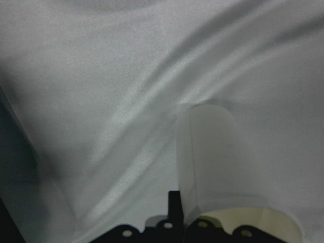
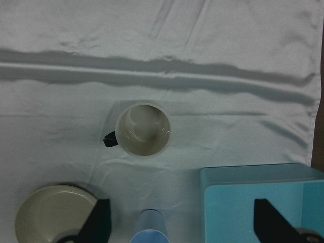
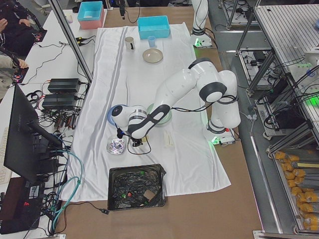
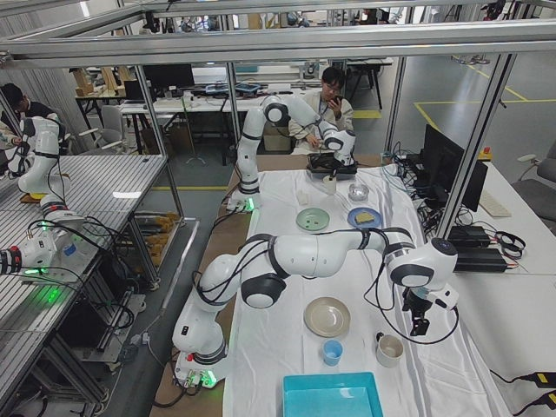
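A white paper cup (image 1: 217, 157), cream inside, fills the lower right of the left wrist view, tilted or lying, at the dark fingertips of my left gripper; whether the fingers are closed on it is unclear. In the camera left view that gripper (image 3: 135, 140) is low over the cloth near a blue plate (image 4: 375, 218) and crumpled foil (image 3: 114, 146). My right gripper stands open with nothing between its fingers, above a handled mug (image 2: 143, 129), a blue cup (image 2: 149, 235) and a beige plate (image 2: 43, 214).
A turquoise bin (image 2: 238, 176) sits by the mug. A black lined tray (image 3: 114, 186) is at the other end of the cloth. A green plate (image 4: 313, 219) is near the left arm. Free cloth lies between the two groups.
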